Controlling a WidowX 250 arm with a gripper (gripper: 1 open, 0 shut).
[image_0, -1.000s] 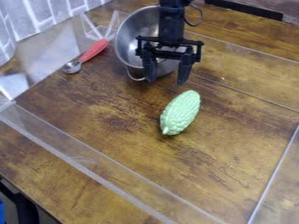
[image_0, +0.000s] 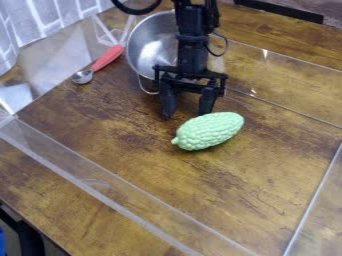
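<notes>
The black gripper (image_0: 189, 100) reaches down from the top centre, its fingers low over the wooden table just behind a pale green bumpy vegetable toy (image_0: 207, 130), which lies diagonally on the wood. The fingers are open. Behind the arm stands a metal bowl (image_0: 146, 50), partly hidden by it.
A red-handled utensil (image_0: 110, 54) lies at the left of the bowl, near a silvery object (image_0: 14, 95) at the left edge. Clear walls edge the wooden area (image_0: 120, 160), whose front and right are clear.
The green toy has turned clockwise from a steep diagonal in view to a flatter one. The gripper has come lower and a little toward the front.
</notes>
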